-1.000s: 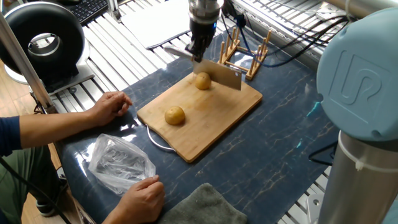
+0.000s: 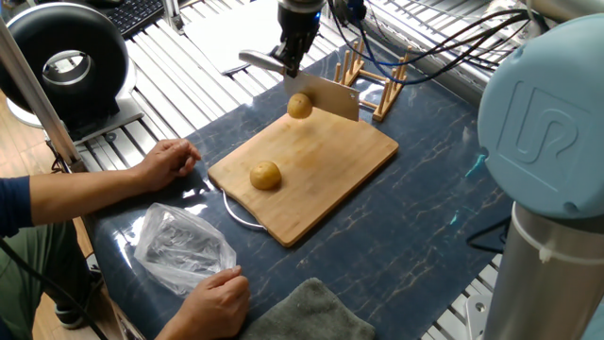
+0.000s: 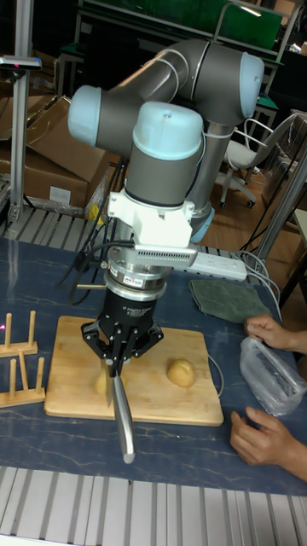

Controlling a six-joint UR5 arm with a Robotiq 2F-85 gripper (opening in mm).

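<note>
My gripper [image 3: 114, 360] is shut on the handle of a cleaver, hanging over the far part of the wooden cutting board [image 2: 330, 156]. The cleaver's handle [image 3: 124, 427] juts toward the viewer in exterior view 3; its broad blade [image 2: 332, 97] shows in exterior view 1. Against the blade's face is one potato [image 2: 299, 106], seemingly raised with it, though contact with the board cannot be made out. A second potato [image 2: 265, 175] rests on the board nearer the person. In exterior view 1 the gripper [image 2: 289, 68] is at the top.
A wooden peg rack [image 2: 381, 94] stands behind the board. A person's hands [image 2: 215, 300] lie at the near side, by a clear plastic bag [image 2: 184, 250]. A grey cloth [image 2: 310, 316] lies at the near edge. Right of the board the dark tabletop is clear.
The gripper and cleaver have risen and shifted slightly left in exterior view 1. The potato at the blade has moved up and left along with it. The other potato has stayed put.
</note>
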